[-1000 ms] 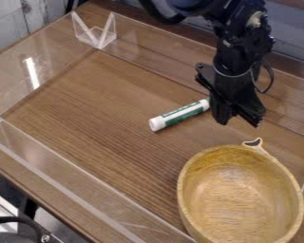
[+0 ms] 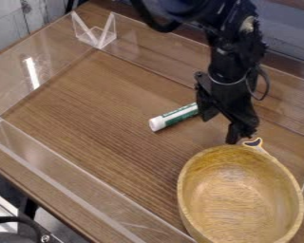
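Note:
The black robot gripper [image 2: 223, 114] hangs low over the wooden table, just right of a white tube with a green label [image 2: 175, 117], which lies diagonally on the table. The gripper is open; whether the tube touches its near finger is hard to tell. A small white object [image 2: 254, 142], partly hidden, lies below the gripper, beside the rim of a large yellow bowl [image 2: 193, 180] at the lower right.
A clear plastic container [image 2: 94, 30] stands at the back left. The left and middle of the table [image 2: 79, 114] are otherwise bare. Dark cables show at the lower left edge.
The gripper has come lower and shifted slightly left and toward the camera, closer to the tube and bowl. The tube and bowl have not visibly moved.

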